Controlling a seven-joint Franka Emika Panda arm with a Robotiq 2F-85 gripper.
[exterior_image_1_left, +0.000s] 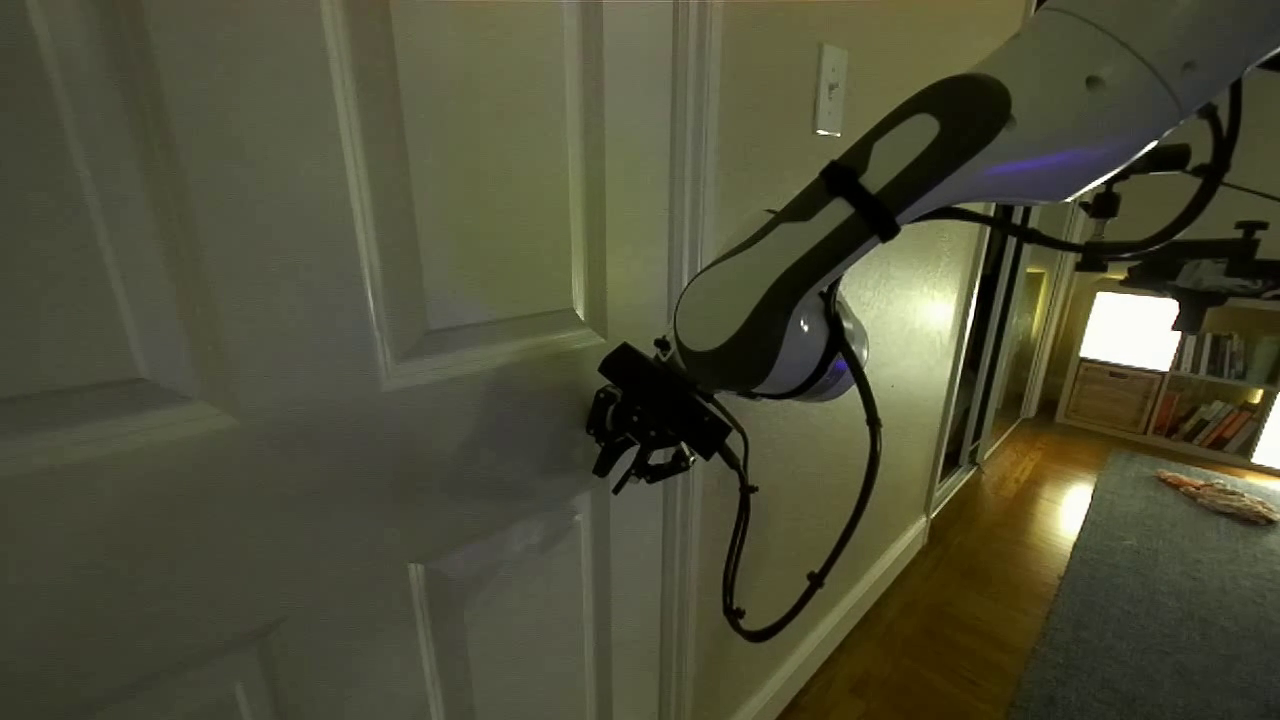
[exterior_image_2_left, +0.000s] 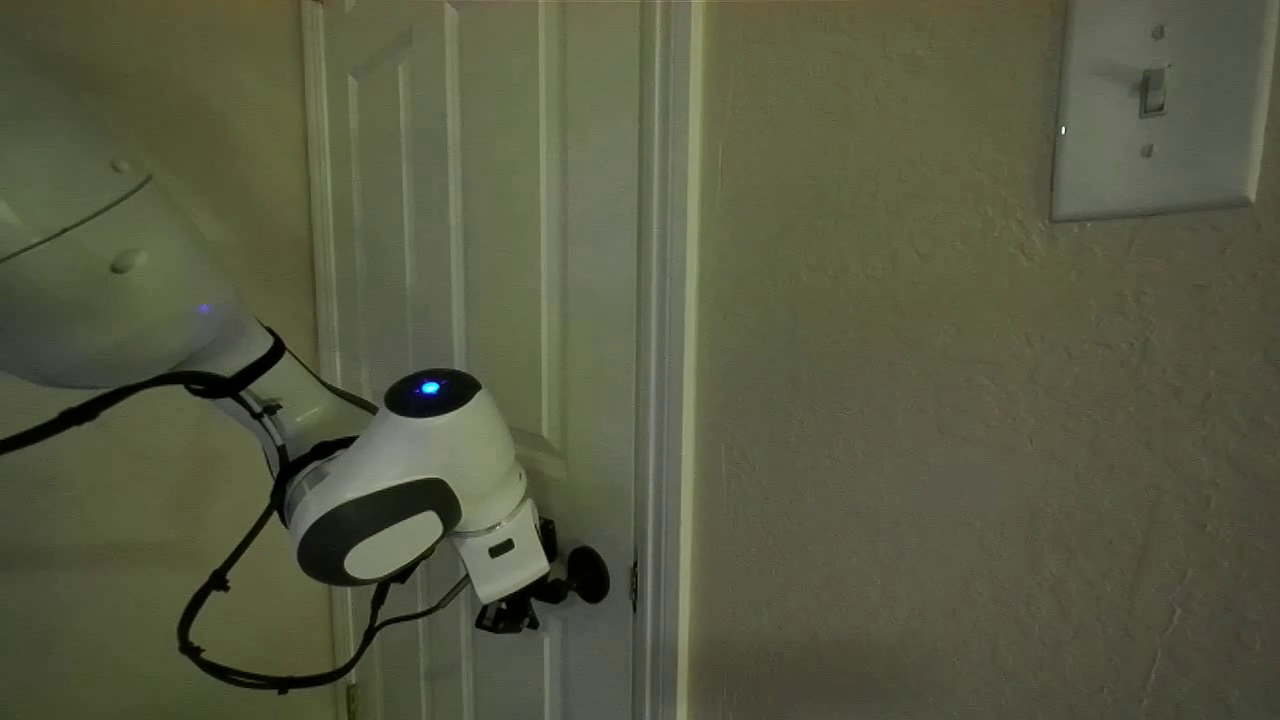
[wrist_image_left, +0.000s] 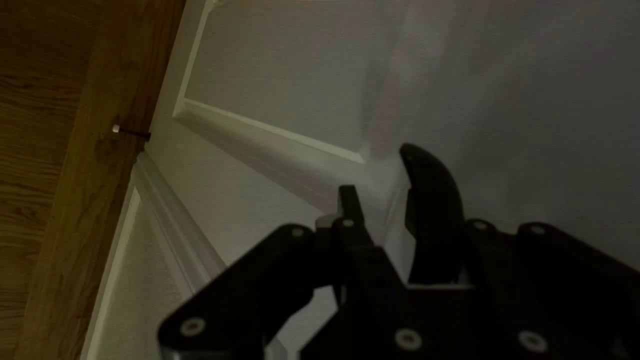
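A white panelled door (exterior_image_1_left: 480, 444) fills the left of exterior view 1. Its round black knob (exterior_image_2_left: 588, 575) shows in exterior view 2, just right of the black gripper (exterior_image_2_left: 513, 617). Whether the two touch cannot be told. Low against the door, near its frame, the gripper (exterior_image_1_left: 617, 475) points down and to the left. In the wrist view the gripper is part open, with only pale door surface showing in the gap between its fingers. I cannot make out the knob in that view.
The door frame (exterior_image_1_left: 693, 516) and wall (exterior_image_2_left: 960, 420) stand close beside the hand. A light switch (exterior_image_1_left: 830, 90) is higher up the wall. My cable (exterior_image_1_left: 866, 504) hangs in a loop below the wrist. Wooden floor (wrist_image_left: 54, 180) lies below the door.
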